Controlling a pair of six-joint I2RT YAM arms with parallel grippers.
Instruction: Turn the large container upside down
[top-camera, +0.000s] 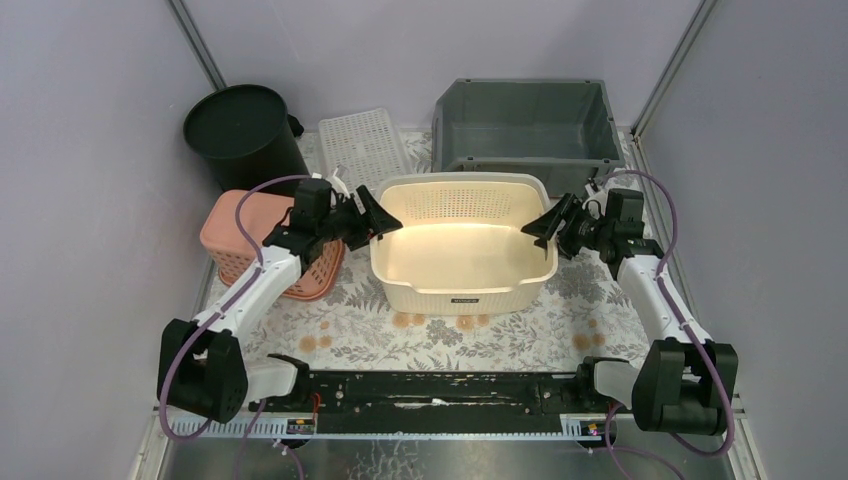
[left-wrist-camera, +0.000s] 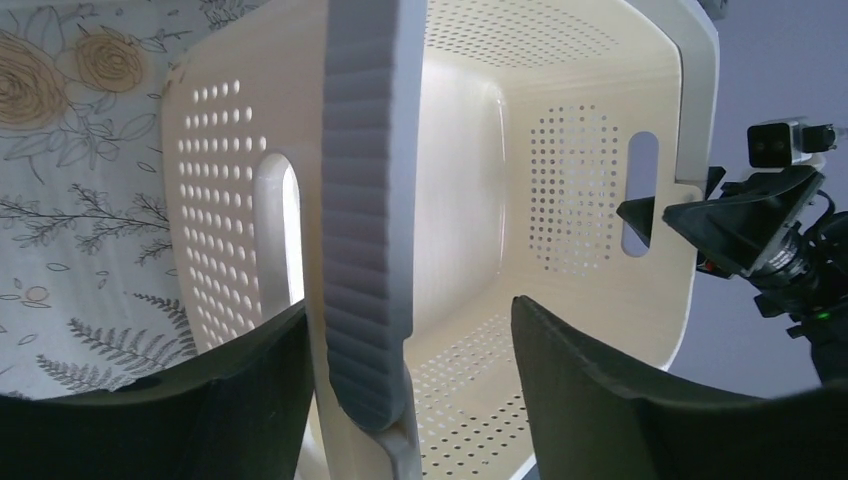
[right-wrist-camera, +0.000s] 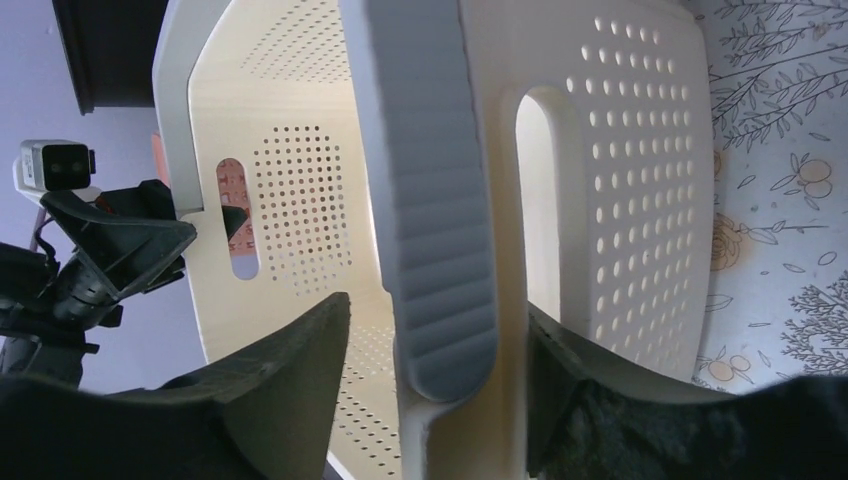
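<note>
The large cream container (top-camera: 462, 262) stands upright in the middle of the patterned table, its perforated walls and handle slots showing in both wrist views. My left gripper (top-camera: 371, 228) is at its left rim, fingers part open on either side of that wall (left-wrist-camera: 360, 220). My right gripper (top-camera: 547, 229) is likewise at the right rim, one finger inside and one outside the wall (right-wrist-camera: 440, 220). Whether either presses on the plastic is not clear.
A grey bin (top-camera: 525, 115) stands behind the container. A white perforated tray (top-camera: 360, 150), a black bucket (top-camera: 240, 140) and a pink basket (top-camera: 250, 225) fill the left and back-left. The front strip of table is clear.
</note>
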